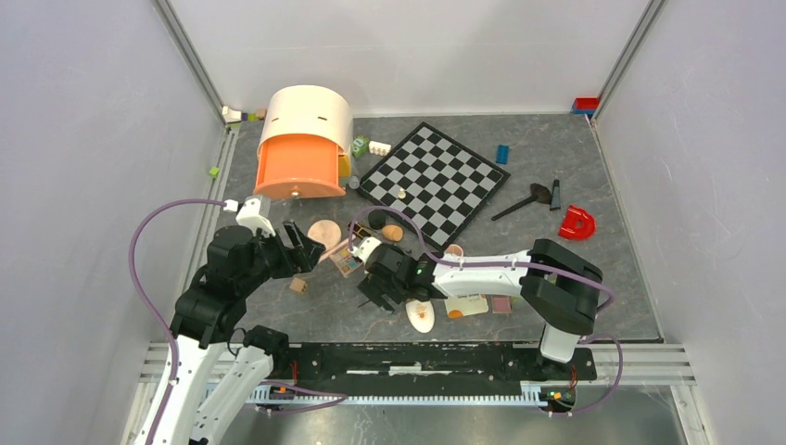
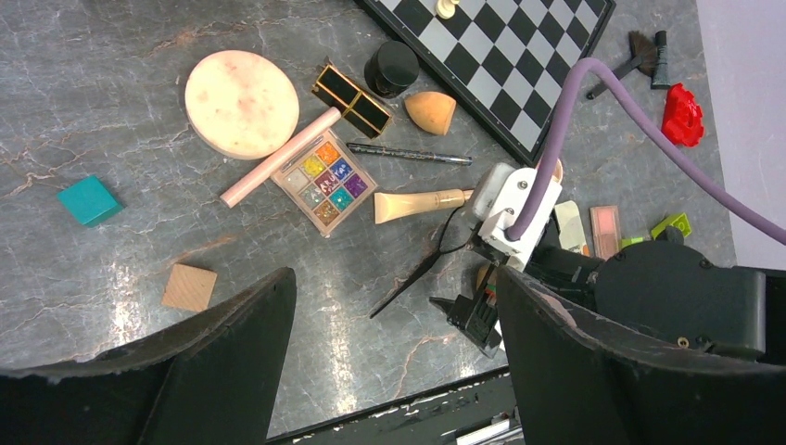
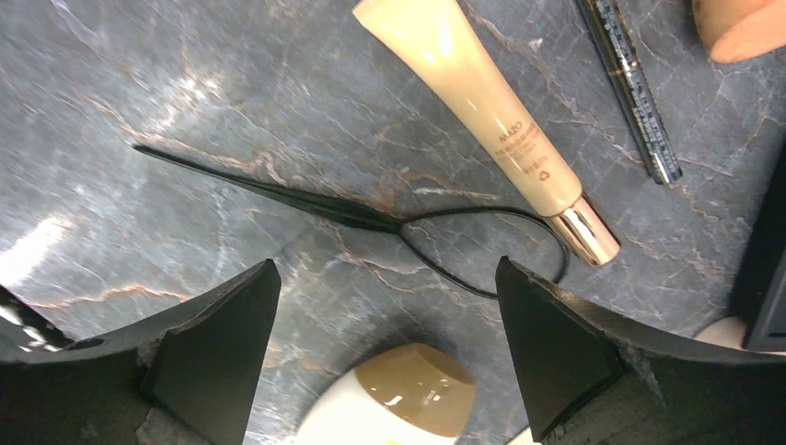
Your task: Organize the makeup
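My right gripper stands open above the grey tabletop, nothing between its fingers. Beneath it lie a black looped tie [image 3: 361,215], a beige makeup tube [image 3: 496,120] with a gold cap, and a black pencil [image 3: 632,88]. A white bottle with a tan end [image 3: 399,403] shows at the bottom of that view. Over the left part of the table hangs my left gripper, open and empty. Ahead of it are a glitter palette [image 2: 326,182], a pink tube [image 2: 281,157], a round puff [image 2: 242,104], a gold-edged case [image 2: 352,99] and a tan sponge [image 2: 430,112].
An orange drawer [image 1: 298,171] stands pulled out of the cream cabinet [image 1: 310,109] at the back left. A chessboard [image 1: 434,181] fills the centre back. A fan brush [image 1: 530,199] and red object [image 1: 576,223] lie right, where the table is otherwise fairly clear.
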